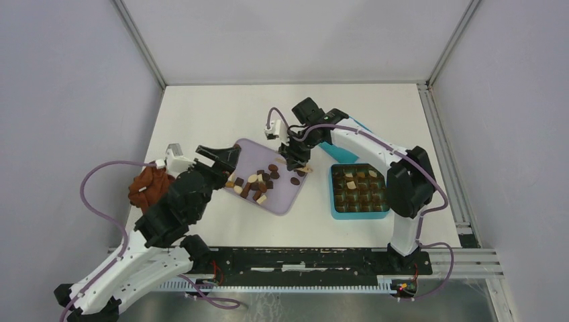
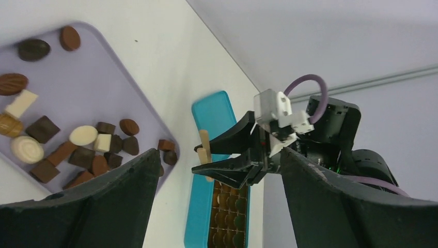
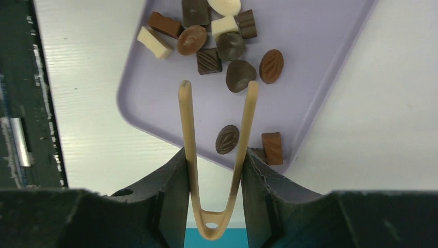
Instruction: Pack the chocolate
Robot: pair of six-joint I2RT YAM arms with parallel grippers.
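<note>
Chocolates of several shapes lie loosely on the lavender tray (image 1: 282,204). My right gripper is shut on wooden tongs (image 3: 189,124), whose prongs stand apart above the tray with nothing gripped between their tips. Behind the prongs, a ridged oval chocolate (image 3: 227,139) and a square brown chocolate (image 3: 272,148) rest on the tray near its edge. To the right stands the teal box (image 1: 361,216) with a brown compartment insert; a few compartments hold chocolates, one of them pale (image 1: 351,185). Empty and open, my left gripper hangs over the tray's left side.
The teal lid (image 1: 339,154) lies behind the box, partly under the right arm. A brown bag (image 1: 149,188) sits at the table's left edge, beside the left arm. White table (image 1: 302,231) in front of the tray and box is clear.
</note>
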